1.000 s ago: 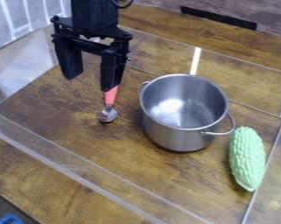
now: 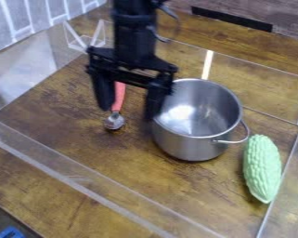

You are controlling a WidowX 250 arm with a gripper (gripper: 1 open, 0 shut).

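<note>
My black gripper (image 2: 129, 98) hangs, motion-blurred, over the middle-left of the table, just left of a steel pot (image 2: 199, 138); whether its fingers are open or shut is unclear. A utensil with a red handle (image 2: 119, 97) and a metal head (image 2: 112, 122) lies behind and below it, partly hidden. The pot stands empty with its handle to the right. A pale green bumpy vegetable, like a toy corn or gourd (image 2: 262, 169), lies at the right.
Clear barriers edge the wooden table (image 2: 77, 177). A pale wall with white lines stands at the back left, and a blue object (image 2: 7, 231) shows at the bottom left corner. The front of the table is clear.
My gripper has moved right toward the pot and is now blurred. The utensil, pot and green vegetable have not visibly moved.
</note>
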